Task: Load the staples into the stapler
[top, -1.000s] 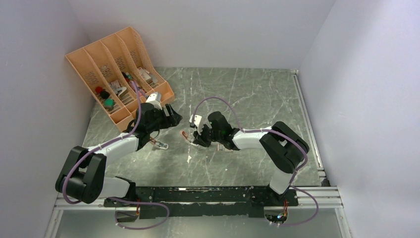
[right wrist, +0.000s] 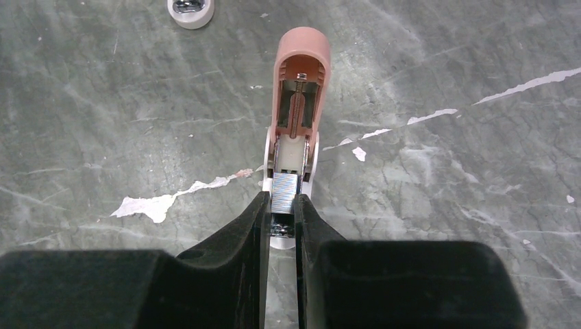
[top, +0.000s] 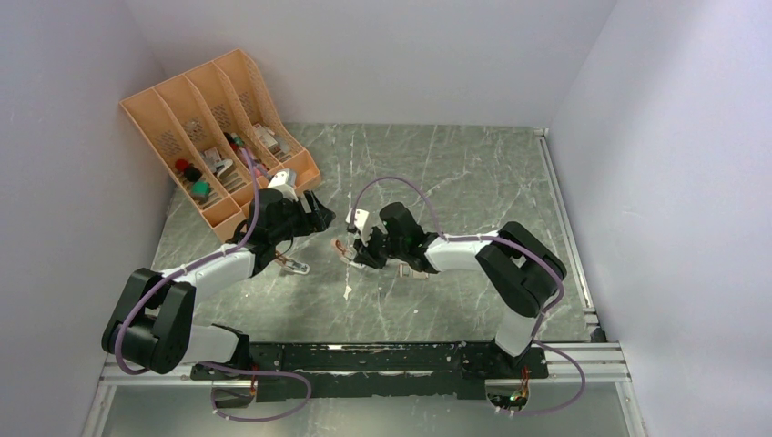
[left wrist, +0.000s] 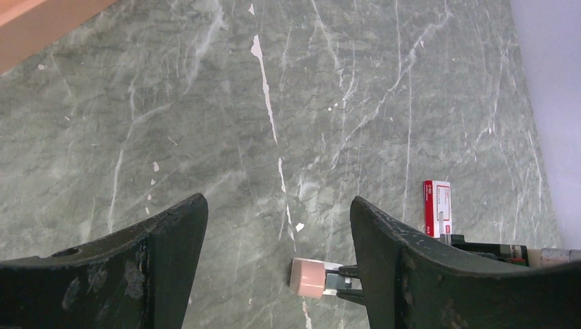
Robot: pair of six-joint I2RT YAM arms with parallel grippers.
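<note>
In the right wrist view, a pink and white stapler lies on the table with its top swung back and its channel bare. A strip of silver staples is at the channel's front part. My right gripper is shut on this strip, one fingertip to each side of it; whether the strip rests fully in the channel cannot be told. From above, the right gripper hides most of that stapler's front. Left of it, my left gripper hovers part open and empty.
A second opened stapler lies below the left arm. The staple box, red and white, sits partly under the right arm. An orange divided organizer fills the back left. Behind the right arm the table is clear.
The right gripper has shifted very slightly at the stapler. The left arm looks the same.
</note>
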